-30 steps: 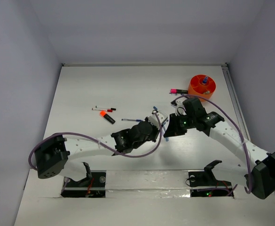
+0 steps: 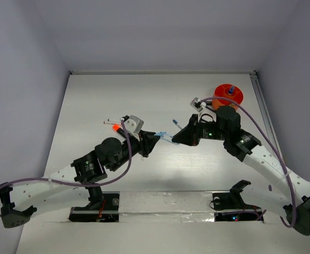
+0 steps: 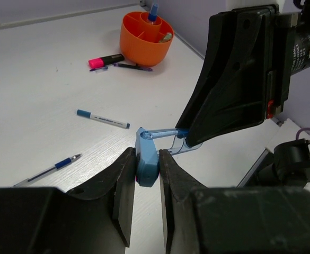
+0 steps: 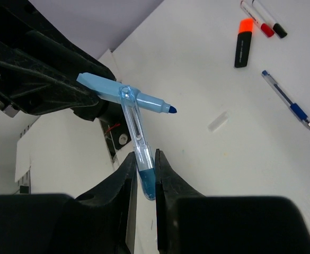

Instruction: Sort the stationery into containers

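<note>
In mid-air over the table, my left gripper and my right gripper face each other at light-blue stationery. The left is shut on a light-blue marker [image 4: 104,87], its dark tip poking out sideways. A clear light-blue pen [image 4: 134,124] crosses it and runs back between my right gripper's fingertips, which look closed around it. An orange organizer [image 2: 223,92] with compartments stands at the back right, a blue item inside.
Loose on the table [image 2: 91,95]: a pink highlighter [image 3: 104,61], a blue-capped marker [image 3: 102,118], a blue pen [image 4: 287,100], an orange highlighter [image 4: 243,47], red and black markers [image 4: 258,18]. The back middle is clear.
Both arms have moved left in the top view, the left one further, carrying the light-blue items with them.
</note>
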